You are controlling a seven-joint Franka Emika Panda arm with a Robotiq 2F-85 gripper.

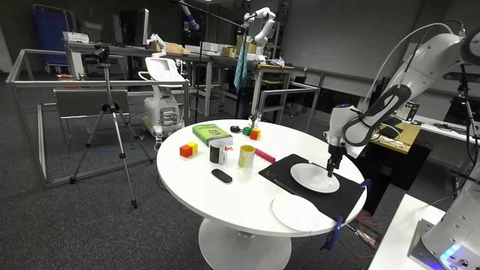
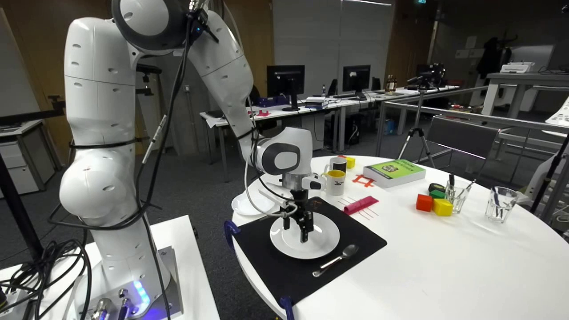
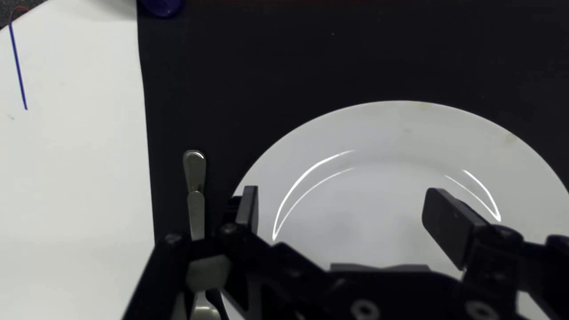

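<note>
Over the white plate, my gripper points downward. In the wrist view the gripper is open, its fingers spread wide with only the plate's surface visible between them. One finger lies over the plate's rim on the spoon's side, the other over the plate's inside. Beside the plate, on the black mat, lies a metal spoon; the arm's own parts partly cover it in the wrist view. Whether the fingers touch the plate cannot be told.
A second white plate is near the table edge. Mugs, a green book, colored cubes, a pink roll and glasses stand farther off. Blue clamps grip the mat's edge. Much white tabletop is bare.
</note>
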